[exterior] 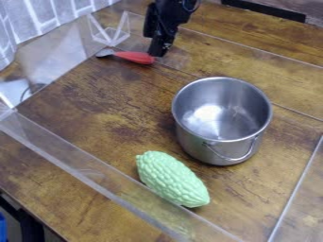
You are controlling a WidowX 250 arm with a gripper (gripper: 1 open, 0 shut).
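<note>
A black gripper (161,40) hangs at the top centre of the camera view, just above and to the right of a red-handled utensil (136,57) that lies on the wooden table with its metal end to the left. Whether the gripper is open or shut is too small and dark to tell.
A steel pot (221,121) stands at the centre right. A pale green bumpy vegetable (172,178) lies in front of it. Clear plastic walls (101,180) border the wooden surface (89,113), whose left middle is clear.
</note>
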